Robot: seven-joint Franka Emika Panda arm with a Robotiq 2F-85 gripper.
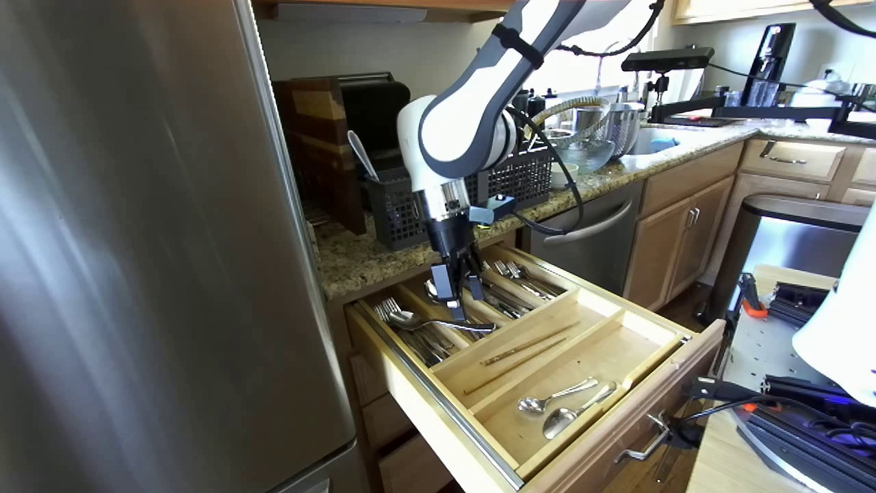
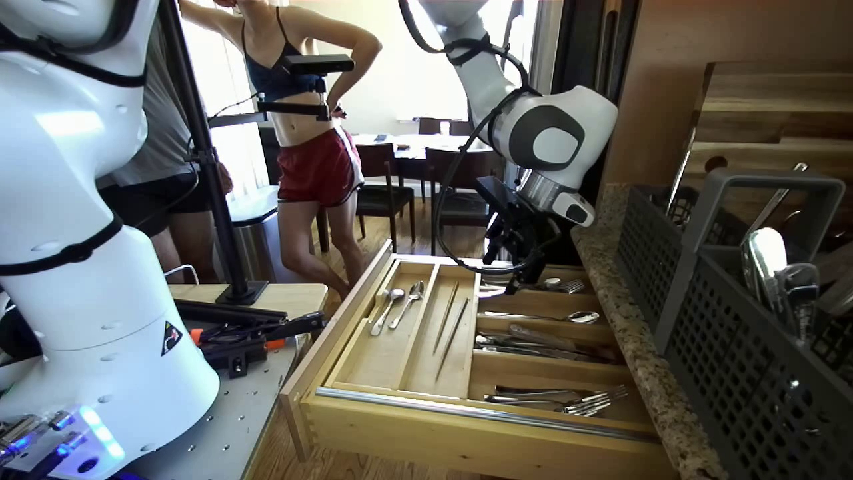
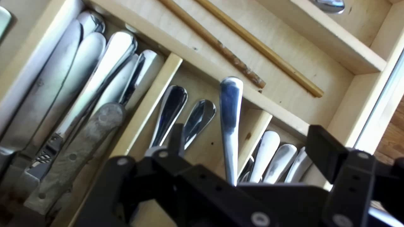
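Note:
My gripper point(image 1: 460, 297) points down over the cutlery compartments at the back of the pulled-out drawer. Its dark fingers point(image 3: 324, 145) stand well apart in the wrist view, and nothing is gripped. In the gap seen between them, a shiny handle point(image 3: 230, 121) runs up to the drawer's crosswise divider. That handle belongs to a spoon point(image 1: 447, 324) lying askew across a compartment divider, its bowl over the forks point(image 1: 387, 307). From the other side, the gripper point(image 2: 512, 280) partly covers this area. Whether a finger touches any cutlery cannot be told.
Knives point(image 3: 56, 87) fill the compartment beside the spoons. Two chopsticks point(image 1: 525, 349) and two spoons point(image 1: 567, 407) lie in the front compartments. A grey utensil basket point(image 1: 398, 215) stands on the counter behind the drawer. The fridge point(image 1: 164, 246) rises to the left.

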